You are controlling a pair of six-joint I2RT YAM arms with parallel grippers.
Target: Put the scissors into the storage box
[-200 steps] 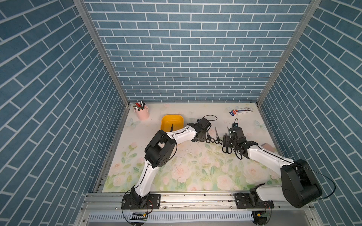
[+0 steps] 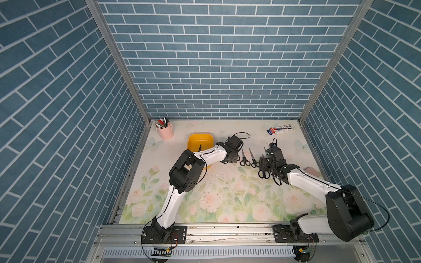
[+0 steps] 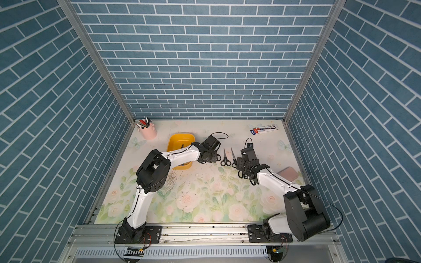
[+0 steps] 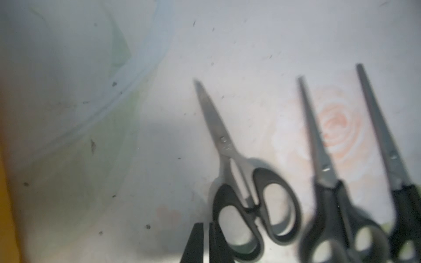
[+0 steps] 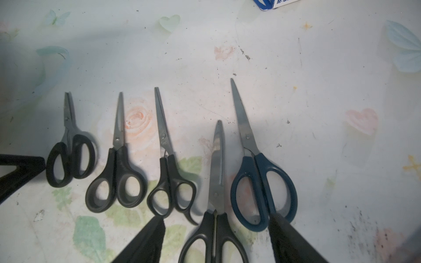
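Observation:
Several scissors lie in a row right of the yellow storage box (image 2: pixel 200 137), which has a dark item inside. In the left wrist view my left gripper has its fingers close together at the handle of black scissors (image 4: pixel 279 234); whether anything is pinched is unclear. In the right wrist view my right gripper stands part open over large black scissors (image 5: pixel 215 184), with teal scissors (image 5: pixel 276 173) beside them. Two other black pairs (image 5: pixel 116 179) lie between.
A pink pen cup (image 2: pixel 165 131) stands at back left, a blue-and-white package (image 2: pixel 280 129) at back right, and a pink pad (image 3: pixel 288 174) at the right. The front table is clear.
My left gripper has shifted slightly back and left over the last second. The right arm looks nearly unchanged.

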